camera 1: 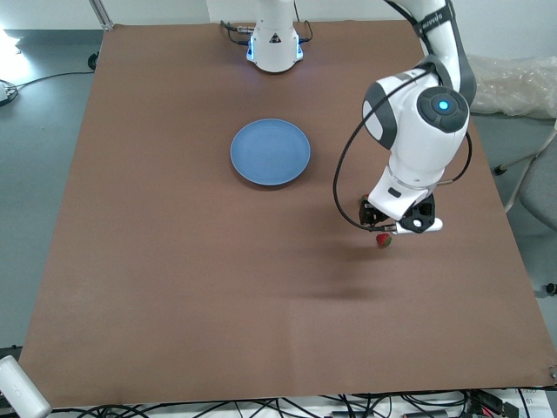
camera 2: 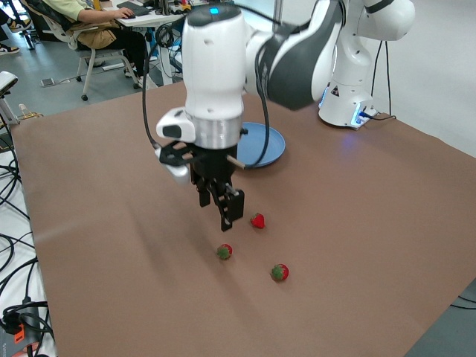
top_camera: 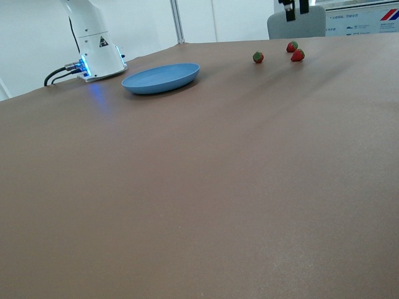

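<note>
My gripper [camera 2: 216,212] hangs from the white arm [camera 1: 409,157], pointing down above the table [camera 1: 261,287], its two black fingers apart with nothing seen between them. Three red strawberries lie near it: one [camera 2: 257,222] just right of the gripper in the right view, one [camera 2: 224,252] below it, one [camera 2: 280,273] farther toward that camera. In the top view they sit at the back right, under the gripper's fingertips [top_camera: 303,6]. In the left view the arm hides all but one strawberry [camera 1: 384,240]. A blue plate [camera 1: 270,152] rests to the side.
The arm's white base [camera 1: 274,48] stands at the table's edge beyond the plate. Cables and a chair [camera 1: 544,183] are beyond the table's edges. Much of the table is bare.
</note>
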